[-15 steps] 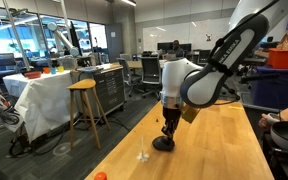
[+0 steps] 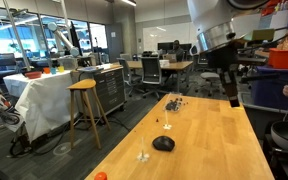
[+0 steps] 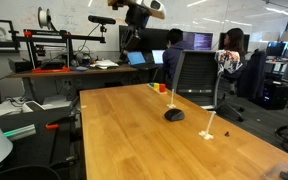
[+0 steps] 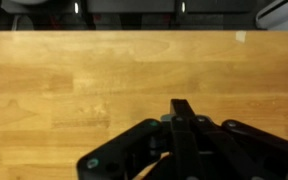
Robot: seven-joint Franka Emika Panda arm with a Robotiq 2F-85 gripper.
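Note:
My gripper [image 2: 233, 101] hangs above the right side of the wooden table, well clear of its top. In the wrist view its dark fingers [image 4: 177, 108] are together, with nothing showing between them and only bare wood beneath. A black rounded object [image 2: 163, 143] rests on the table, away from the gripper; exterior view 2 shows the same black object [image 3: 174, 115] near the table's far side. Beside it stands a thin white upright piece [image 2: 142, 156] on a small flat base. A red round thing [image 2: 101, 176] sits at the table's near left corner.
Small dark bits [image 2: 174, 104] lie at the table's far end, with another white upright piece [image 2: 167, 126] closer in. A wooden stool [image 2: 84, 100] stands off the table to the left. Most of the table's right half is bare.
From low at the black object, the arm has risen and swung right, away from it. The black object stays in about the same place on the table.

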